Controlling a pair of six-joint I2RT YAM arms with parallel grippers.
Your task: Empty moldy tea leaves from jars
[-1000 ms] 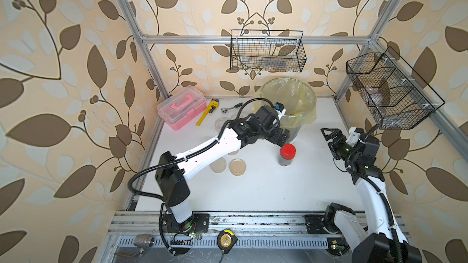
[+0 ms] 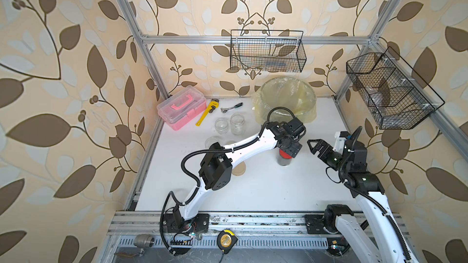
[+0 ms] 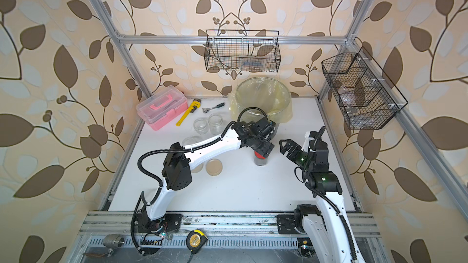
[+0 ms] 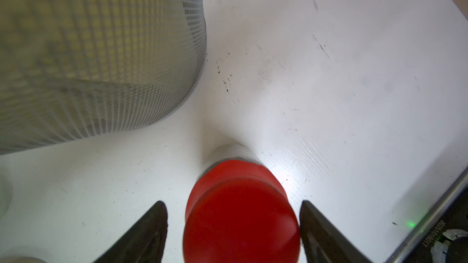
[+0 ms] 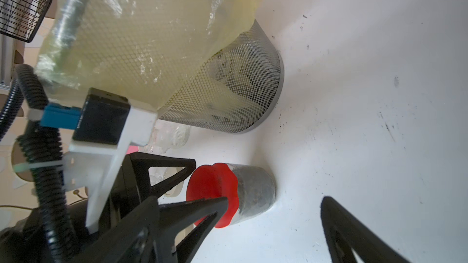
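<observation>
A grey jar with a red lid [image 4: 241, 219] stands on the table near its middle. My left gripper is directly over it, part open, fingertips on either side of the lid; whether they touch it is unclear. My right gripper [image 3: 286, 147] stands open to the right of the jar, nothing between its fingers. Several empty-looking glass jars [image 2: 237, 124] stand at the back left, and loose lids [image 3: 214, 167] lie in front of them.
A mesh bin lined with a yellowish bag [image 2: 287, 97] stands behind the red-lidded jar. A pink toolbox [image 2: 180, 109], yellow pipe wrench [image 2: 204, 114] and small wrench [image 2: 231, 108] lie at back left. The front right of the table [image 2: 287, 190] is clear.
My left arm has moved right, over the red-lidded jar. The right gripper has moved left toward the jar and slightly down in the view.
</observation>
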